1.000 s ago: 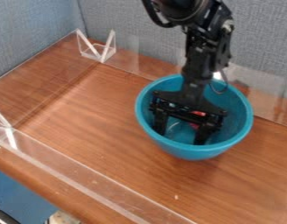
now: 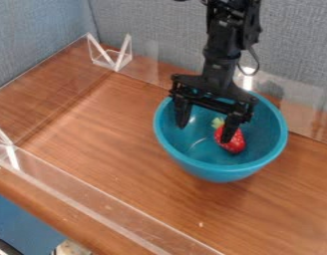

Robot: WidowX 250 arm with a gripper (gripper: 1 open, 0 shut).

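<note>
A black gripper [image 2: 206, 122] on a black arm reaches down from the top into a teal bowl [image 2: 193, 167] on the wooden table. It is open, its fingers spread over the bowl's interior. A red strawberry [image 2: 233, 141] with a leafy top lies in the bowl, beside and partly behind the right finger.
The wooden table [image 2: 87, 129] is clear to the left of the bowl. Transparent acrylic edging runs along its back and front, with a clear bracket [image 2: 111, 55] at the back left. Grey padded walls stand behind.
The gripper has risen within the bowl, and more of the strawberry now shows beneath it. The bowl stays in about the same place.
</note>
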